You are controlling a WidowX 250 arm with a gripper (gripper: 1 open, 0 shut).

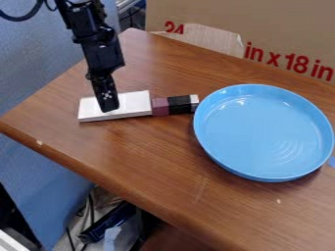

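Observation:
My black gripper point(108, 98) comes down from the top left, its tip over the white flat blade point(128, 110) of a tool lying on the table. The tool's handle, maroon and black point(177, 105) with a light end, points right toward a large light blue plate point(262, 132). I cannot tell whether the fingers are open or shut, or whether they touch the blade.
The wooden table point(144, 167) has bare room in front and behind the tool. A cardboard box point(249, 29) stands along the back. The table's left edge drops off to cables and clutter below.

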